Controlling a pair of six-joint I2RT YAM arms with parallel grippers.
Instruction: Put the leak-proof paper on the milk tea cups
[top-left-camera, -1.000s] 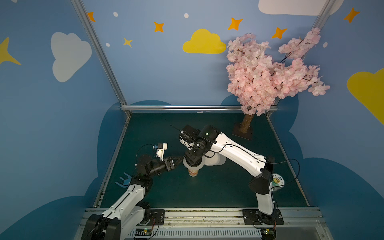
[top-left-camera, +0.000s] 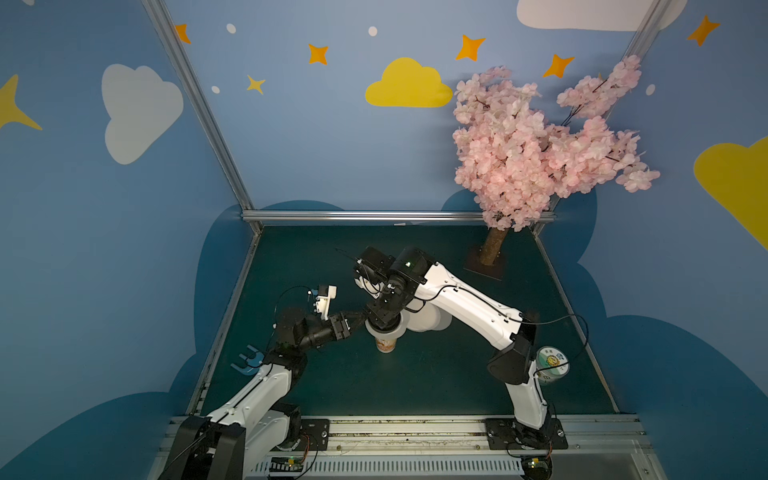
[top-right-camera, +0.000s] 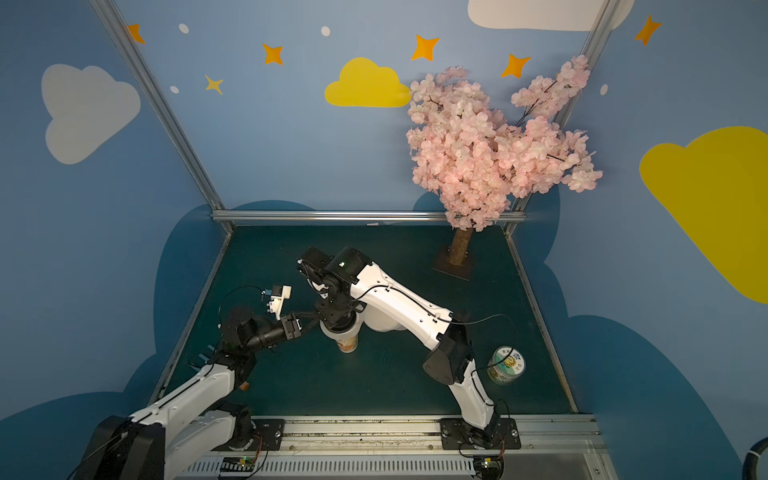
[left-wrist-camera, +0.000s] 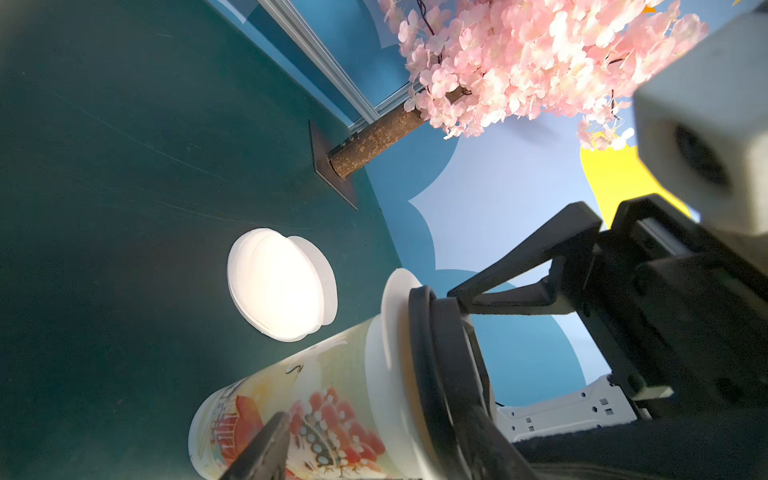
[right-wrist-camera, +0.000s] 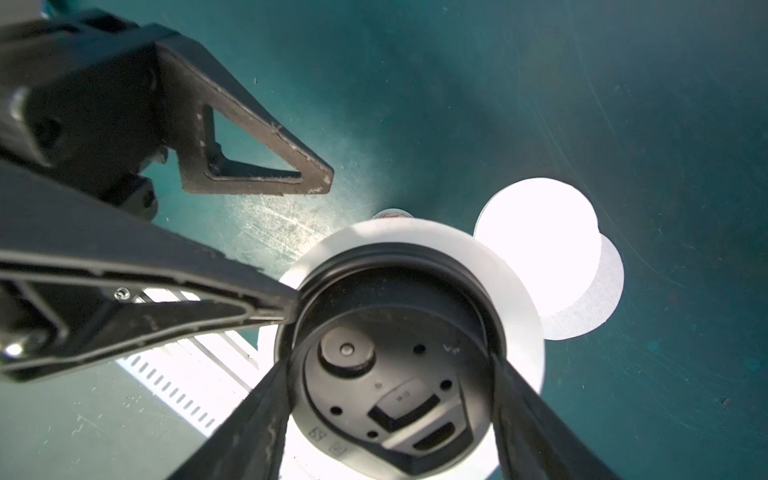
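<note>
A printed paper cup (top-left-camera: 385, 344) stands upright in the middle, with a white paper disc (right-wrist-camera: 524, 312) around its rim and a black lid (right-wrist-camera: 376, 404) inside that disc's outline, on top. Both grippers are at the lid. My right gripper (top-left-camera: 384, 316) reaches down onto it from above; in the right wrist view its blurred fingertips flank the lid. My left gripper (top-left-camera: 361, 318) comes from the left, its fingertips at the lid's side. Whether either grips is unclear. Spare white paper discs (left-wrist-camera: 274, 284) lie on the table beside the cup.
An artificial blossom tree (top-left-camera: 494, 244) stands at the back right. A round tin (top-right-camera: 505, 364) sits at the front right, and a blue object (top-left-camera: 248, 361) lies at the left. The back left of the table is clear.
The right arm and its wrist have shifted slightly left over the cup. The left arm looks almost unmoved.
</note>
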